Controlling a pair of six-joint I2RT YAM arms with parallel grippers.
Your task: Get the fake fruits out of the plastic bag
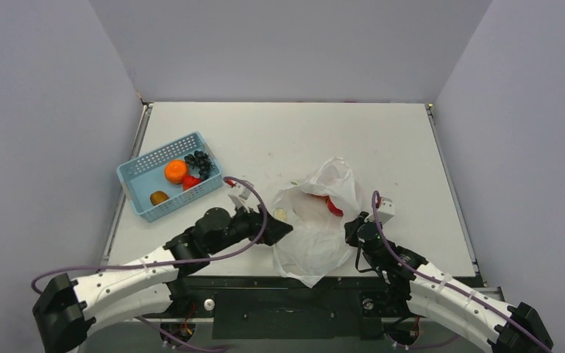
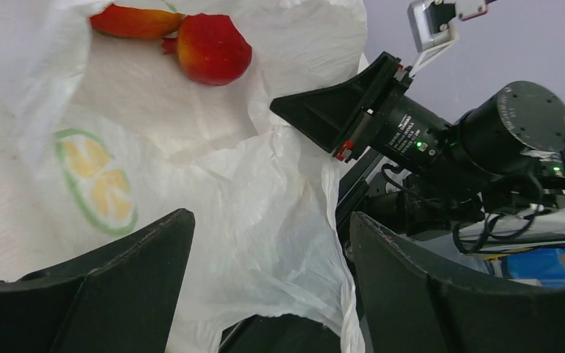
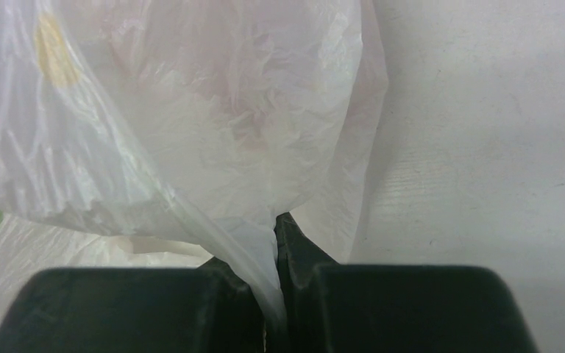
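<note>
A white plastic bag (image 1: 313, 243) lies with its mouth toward the table's front edge. My right gripper is shut on the bag's edge, whose gathered film runs up from between the fingers. Inside the bag, a red round fruit (image 2: 215, 50) and an orange-red elongated fruit (image 2: 134, 22) show in the left wrist view; the top view shows only a patch of red. My left gripper stands open at the bag's left side, with nothing gripped between its wide-spread fingers (image 2: 136, 276). The bag hides whatever else may lie inside.
At the table's left a blue basket (image 1: 134, 193) holds an orange (image 1: 176, 172), a red fruit (image 1: 190, 182), a brown fruit (image 1: 159, 198) and dark grapes (image 1: 200, 163). The back and far right of the white table (image 1: 287, 132) are clear.
</note>
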